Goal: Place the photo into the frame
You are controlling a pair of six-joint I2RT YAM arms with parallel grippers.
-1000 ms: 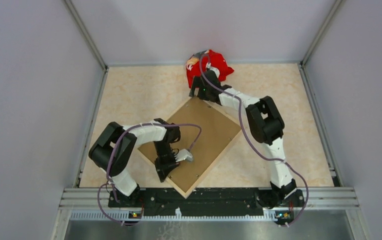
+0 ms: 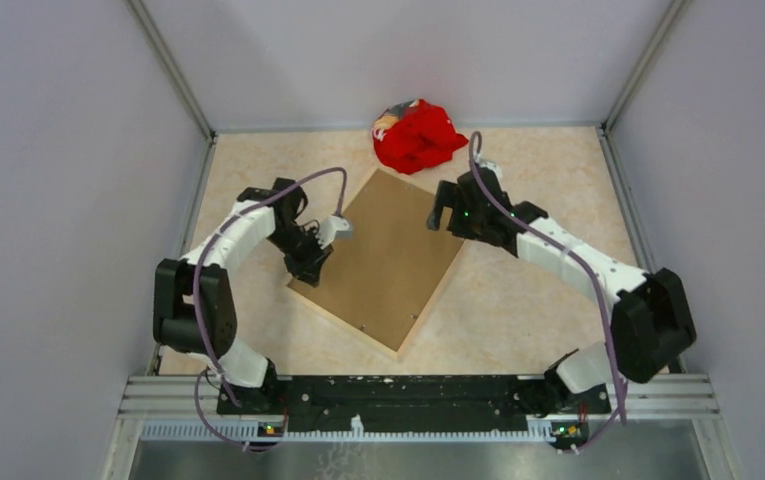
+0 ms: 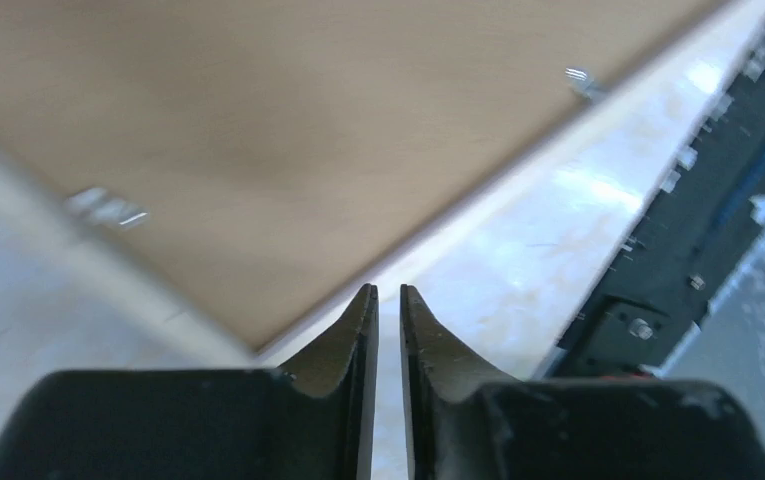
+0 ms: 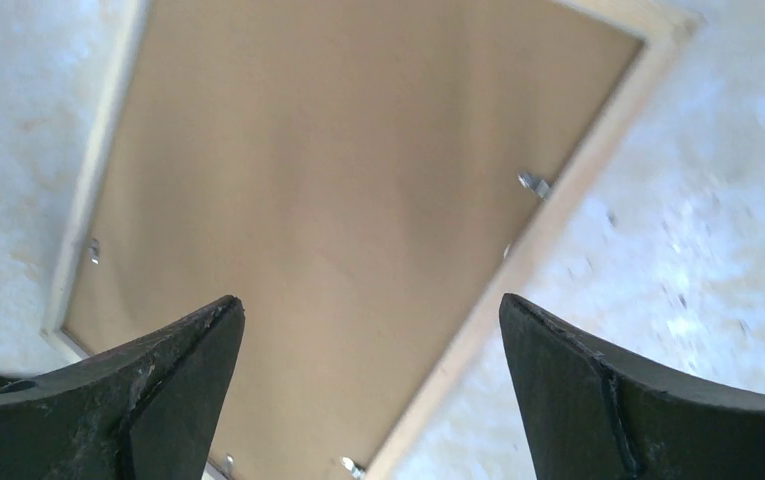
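Observation:
The light wooden frame (image 2: 348, 324) lies askew on the table, filled by a plain brown board (image 2: 393, 240). No separate photo shows. Small metal clips (image 3: 583, 82) sit along the frame's inner edge, such as the clip (image 4: 535, 184) on the right side. My left gripper (image 2: 308, 272) is over the frame's left part; in its wrist view the fingers (image 3: 361, 335) stand a narrow gap apart, empty, above a corner. At the frame's upper right, my right gripper (image 2: 440, 208) is wide open above the board, its fingers (image 4: 598, 385) far apart with nothing between them.
A crumpled red cloth (image 2: 423, 138) lies behind the frame, close to its far corner. Bare tabletop (image 2: 548, 310) is free on the right and at the far left. The dark front rail (image 2: 408, 400) runs just beyond the frame's near corner.
Over the last second the frame shifted away from the front edge. The right arm has swung right, off the far corner; the left arm has drawn back left and farther up.

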